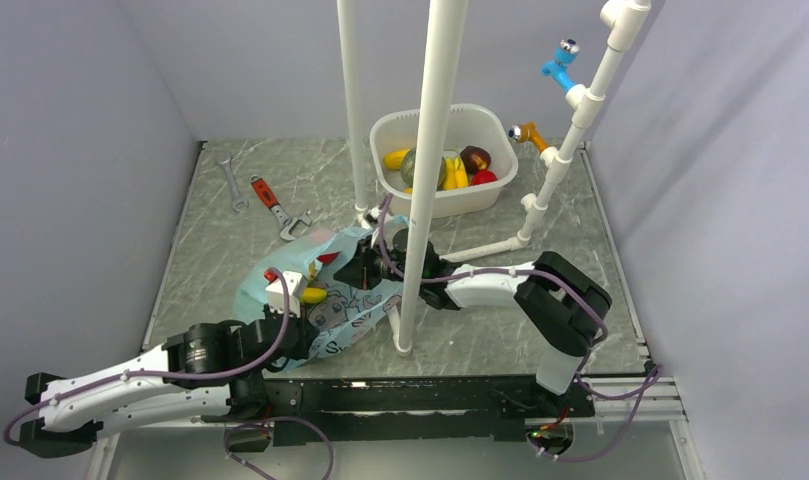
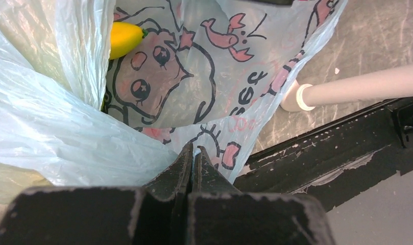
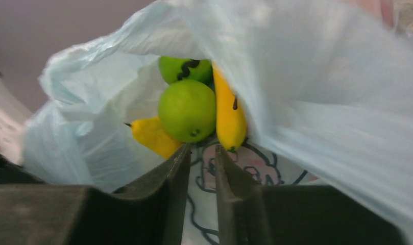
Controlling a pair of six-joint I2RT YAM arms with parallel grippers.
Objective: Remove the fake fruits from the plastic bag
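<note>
The pale blue plastic bag [image 1: 350, 320] lies open with printed cartoons. In the right wrist view it holds a green round fruit [image 3: 186, 109], another green fruit [image 3: 176, 69] behind it, a yellow fruit [image 3: 229, 117] and a second yellow piece [image 3: 153, 135]. My left gripper is shut at the bag's near edge, pale film showing at its tips. My right gripper is part open at the bag's mouth, facing the fruits, nothing between its fingers.
A white basket [image 1: 440, 205] of fruit stands at the back. A wrench [image 1: 232, 185] and an adjustable wrench [image 1: 272, 205] lie left. White pipes [image 1: 412, 250] rise through the middle and right of the workspace.
</note>
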